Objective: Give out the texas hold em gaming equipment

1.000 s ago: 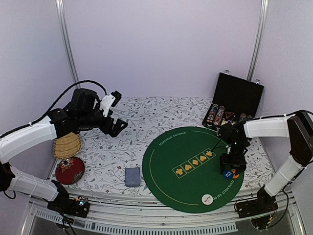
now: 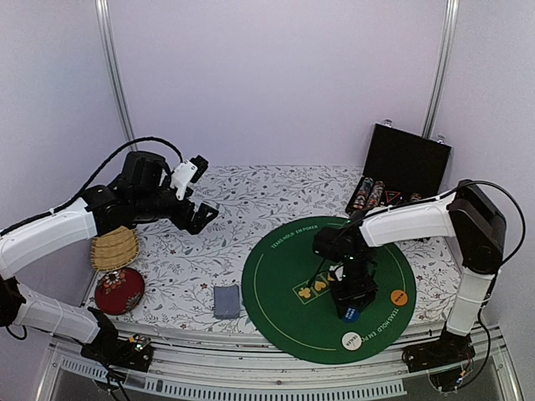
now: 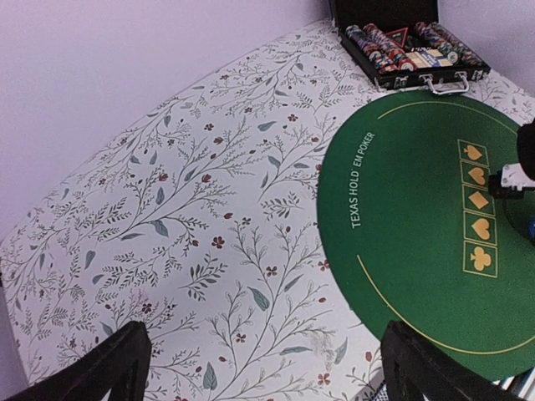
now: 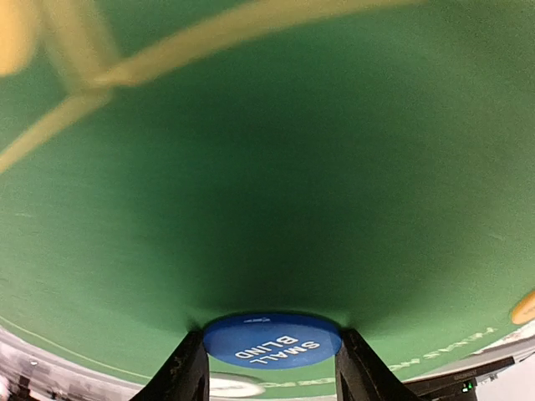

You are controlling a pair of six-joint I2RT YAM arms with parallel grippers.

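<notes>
Held by its sides between my right gripper's (image 4: pixel 272 342) fingertips is a blue disc (image 4: pixel 272 341) lettered SMALL BLIND. In the top view this blue disc (image 2: pixel 350 315) shows just below the right gripper (image 2: pixel 351 302), over the front part of the green round poker mat (image 2: pixel 276 259). A white dealer disc (image 2: pixel 351 341) lies on the mat in front of it, and an orange disc (image 2: pixel 399 297) lies to the right. My left gripper is open and empty, above the patterned tablecloth left of the mat.
An open black case (image 3: pixel 418 75) with chip rows stands at the back right. A deck of cards (image 2: pixel 226 302) lies left of the mat; a red round item (image 2: pixel 119 291) and a wicker basket (image 2: pixel 114 249) sit far left. Bare tablecloth (image 2: pixel 242 188) stretches across the back.
My right gripper has carried the blue disc leftward and slightly toward the front edge, away from the orange disc, which is now uncovered. The left arm has stayed still.
</notes>
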